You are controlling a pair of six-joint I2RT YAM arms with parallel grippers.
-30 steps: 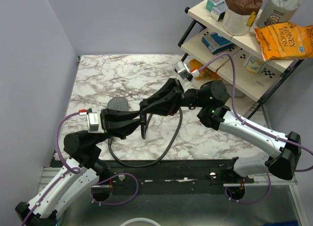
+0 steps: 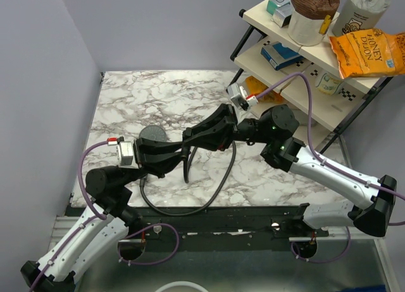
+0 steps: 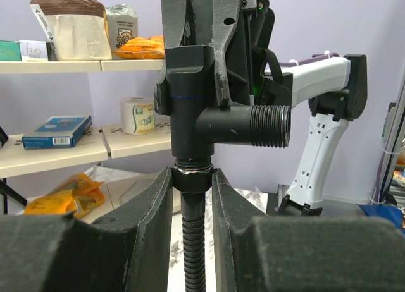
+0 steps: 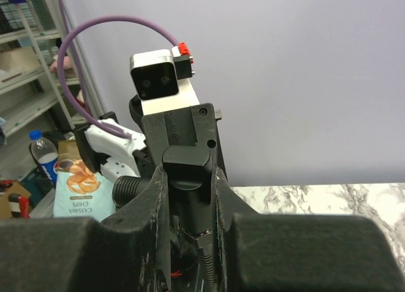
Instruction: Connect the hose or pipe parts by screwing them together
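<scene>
In mid-air above the counter, a black tee connector (image 3: pixel 225 124) with a threaded side outlet joins the ribbed hose (image 3: pixel 193 248) at a nut (image 3: pixel 193 178). My left gripper (image 2: pixel 178 152) is shut on that nut at the hose end. My right gripper (image 2: pixel 190 138) holds the connector's upper body from the opposite side, its fingers touching it on both sides in both wrist views. The hose hangs down in a loop onto the counter, where a dark round shower head (image 2: pixel 153 133) lies behind my left gripper.
A marble counter (image 2: pixel 133 96) has free room at the back left. A white shelf unit (image 2: pixel 316 105) with bags and boxes stands at the right, near my right arm. The counter's dark front edge (image 2: pixel 209 213) runs below both arms.
Both arms have shifted very slightly, my right one a little to the right at the wrist and elbow. The connector and hose stay nearly in place.
</scene>
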